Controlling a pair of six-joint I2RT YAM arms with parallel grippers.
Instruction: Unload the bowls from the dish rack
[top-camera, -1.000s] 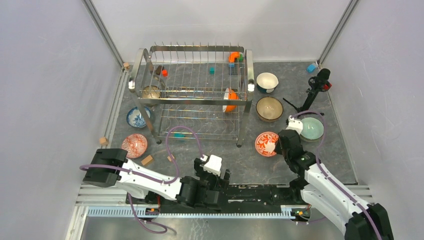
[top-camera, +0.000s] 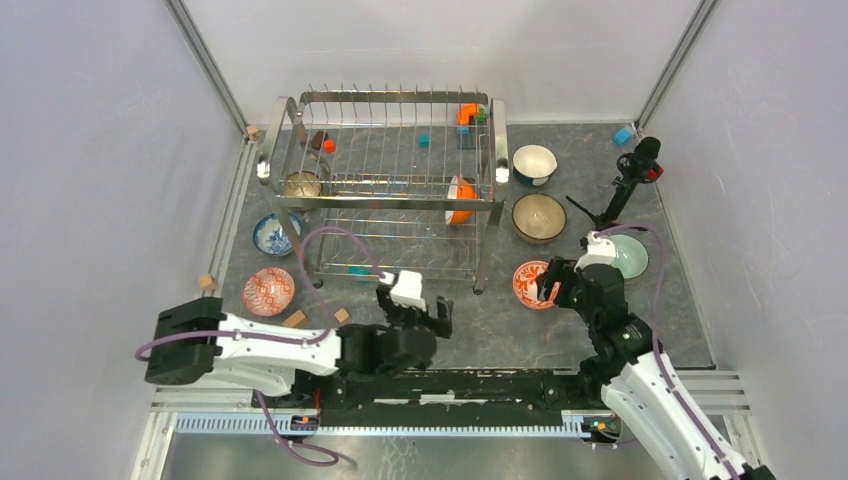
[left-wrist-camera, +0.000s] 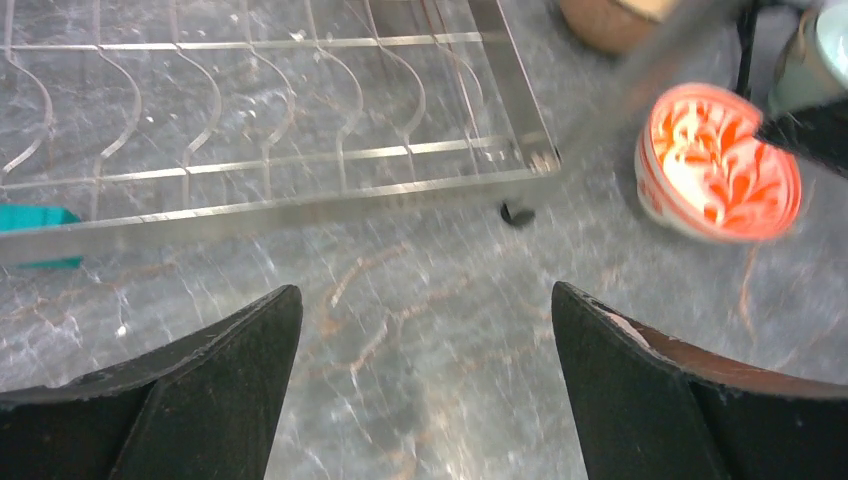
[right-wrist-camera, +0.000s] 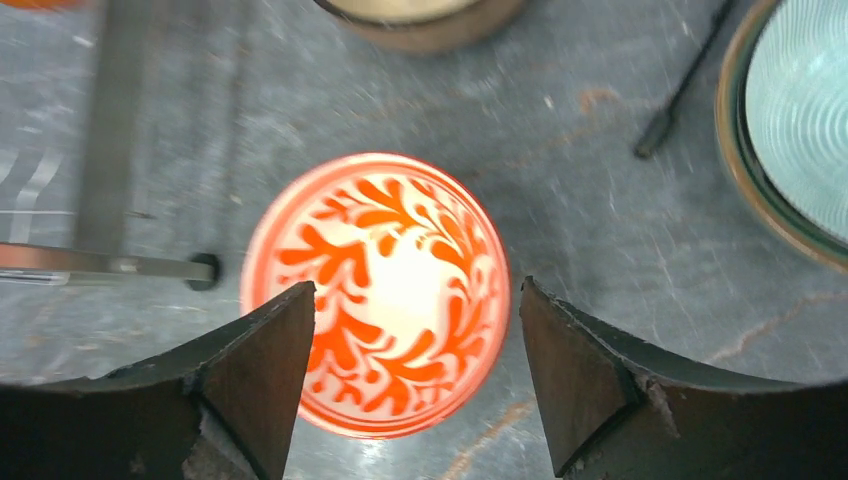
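Note:
A two-level metal dish rack (top-camera: 400, 204) stands at the back centre. An orange bowl (top-camera: 462, 212) rests on edge at its right side, and a beige bowl (top-camera: 300, 186) shows through its left end. On the counter right of the rack sits an orange-and-white patterned bowl (right-wrist-camera: 390, 290). Just above and beside that bowl is my right gripper, open, its fingers apart with nothing held; the left finger overlaps the bowl's edge in the right wrist view. In front of the rack, my left gripper is open over bare counter.
A brown-rimmed bowl (top-camera: 539, 218), a white bowl (top-camera: 535, 163) and a green bowl (top-camera: 630, 257) are at right, near a black stand (top-camera: 632, 180). A blue-patterned bowl (top-camera: 268, 236) and a red-patterned bowl (top-camera: 268, 291) lie left. Small blocks are scattered about.
The right gripper has turned and its fingers have spread beside the orange-and-white patterned bowl. That bowl shifted slightly earlier. My left arm has swung slightly left and toward the rack.

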